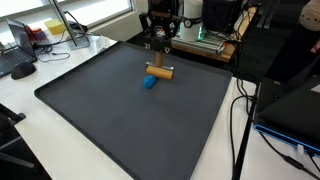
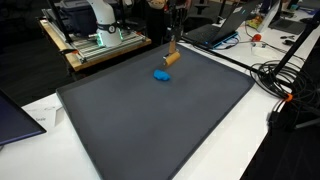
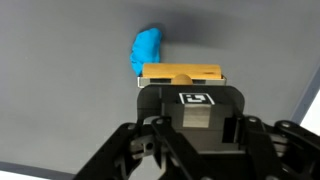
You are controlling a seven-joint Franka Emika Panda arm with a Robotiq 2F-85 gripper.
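My gripper (image 1: 157, 48) is shut on the upright handle of a T-shaped wooden tool (image 1: 160, 72) with an orange-tan crossbar. In exterior view 2 the crossbar (image 2: 172, 58) hangs low, at or just above the dark mat; contact cannot be made out. A small crumpled blue thing (image 1: 150, 82), perhaps cloth, lies on the mat close by the bar. From the wrist view, the blue thing (image 3: 146, 48) sits near the bar's left end, with only a slim gap or touch between them. The gripper's body hides most of the handle there.
The dark grey mat (image 1: 120, 110) is otherwise bare, with wide free room toward the front. Beyond its far edge are a laptop (image 1: 18, 48) and cables. Another robot rig stands beside the table.
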